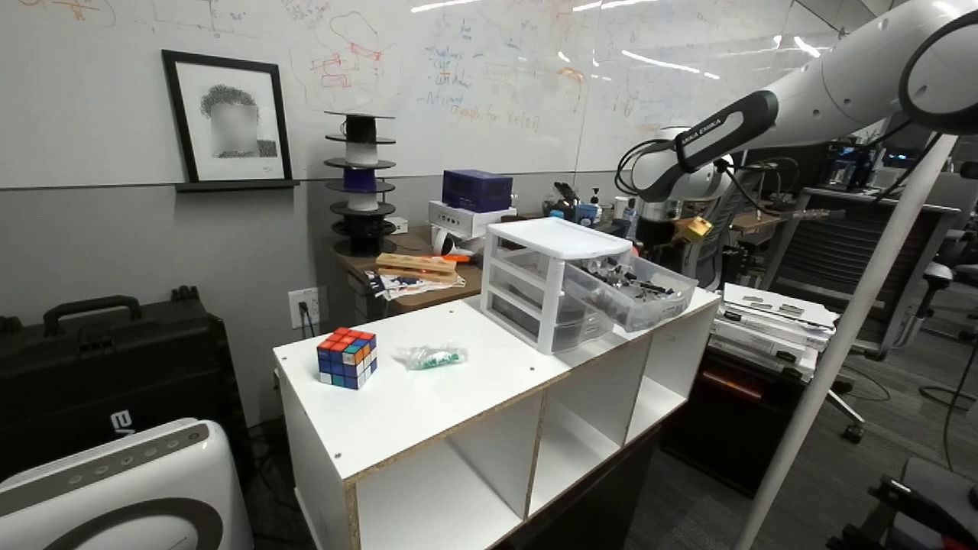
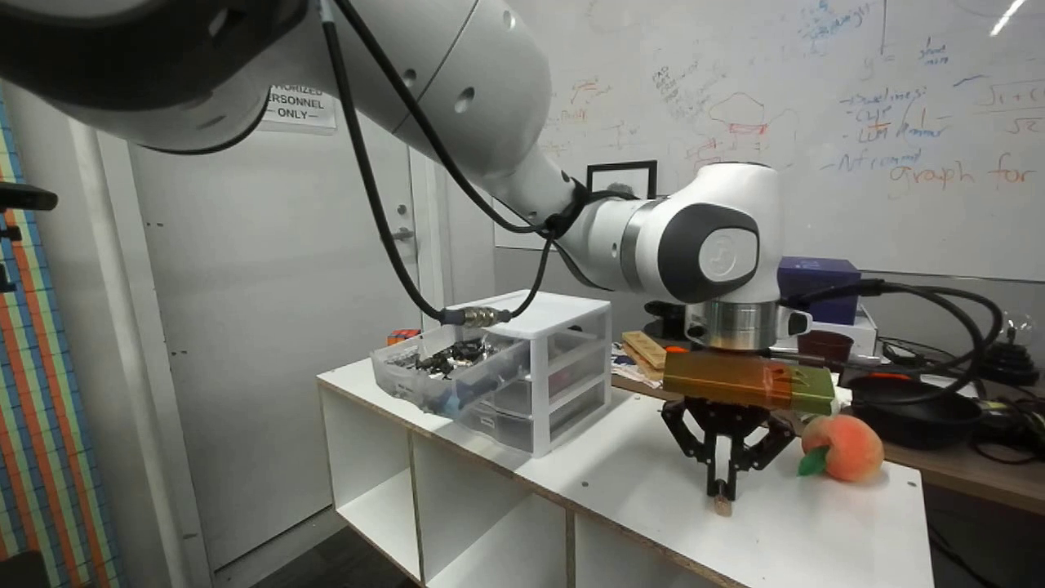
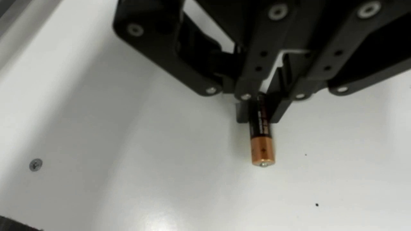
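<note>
A black and copper battery [image 3: 263,148] is pinched between the fingertips in the wrist view, its copper end pointing away from the gripper. Exterior view 2 has the gripper [image 2: 722,488] pointing down over the white shelf top [image 2: 627,470], with the copper end of the battery [image 2: 722,505] showing below the fingers. Whether the battery touches the surface I cannot tell. In exterior view 1 the fingers are hidden behind the drawer unit [image 1: 561,237].
A peach [image 2: 850,447] with a green leaf lies to the right of the gripper. The drawer unit [image 2: 541,392] stands to its left, an open drawer [image 2: 402,377] full of small parts. A Rubik's cube [image 1: 348,357] and a plastic bag [image 1: 431,357] lie at the other end.
</note>
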